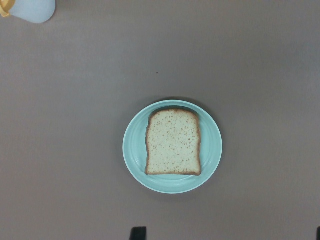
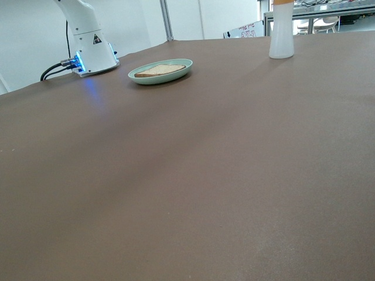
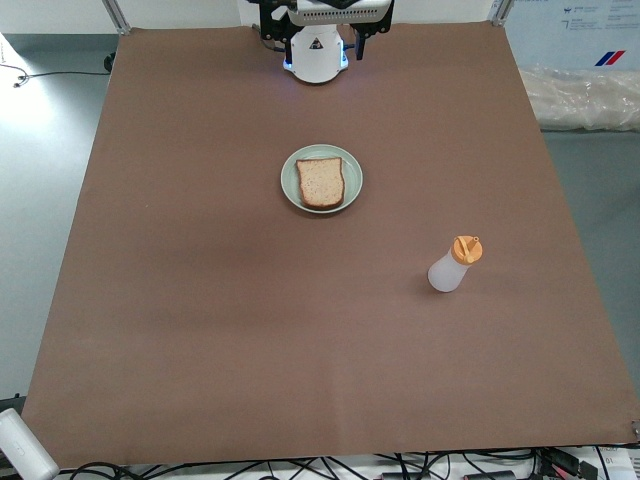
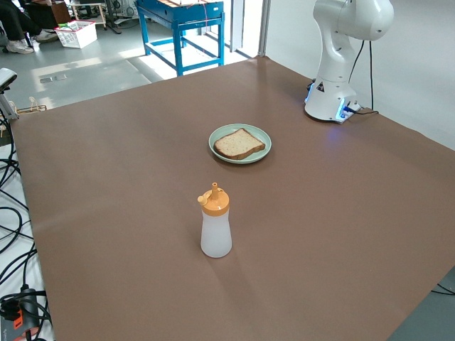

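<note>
A slice of bread (image 3: 320, 182) (image 2: 159, 70) (image 4: 239, 144) (image 1: 173, 142) lies flat on a pale green plate (image 3: 352, 181) (image 2: 187, 63) (image 4: 263, 135) (image 1: 212, 145). Nearer the left camera and to its right stands a squeeze bottle (image 3: 450, 267) (image 2: 281, 35) (image 4: 215, 229) (image 1: 35, 10) with an orange cap. My gripper (image 3: 320, 30) hangs high at the robot's base, above the table. In the wrist view its two dark fingertips show far apart at the bottom edge, open, with nothing visible between them but table.
The brown table (image 3: 320, 340) is otherwise clear. Cables run along its edge nearest the left camera. The robot base (image 4: 330, 99) stands at the far edge.
</note>
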